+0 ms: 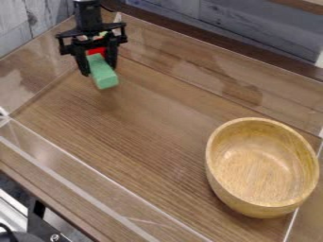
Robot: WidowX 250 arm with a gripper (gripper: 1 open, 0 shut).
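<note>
My black gripper (91,43) is at the back left of the wooden table, its fingers around the top of a small green object (104,74) with a separate red ball showing just behind it. The green object appears tilted. Whether the fingers grip it or only surround it is hard to tell.
A yellow wooden bowl (259,198) sits at the front right. The middle and back right of the tabletop (164,113) are clear. The table's edge and a pale wall run along the left.
</note>
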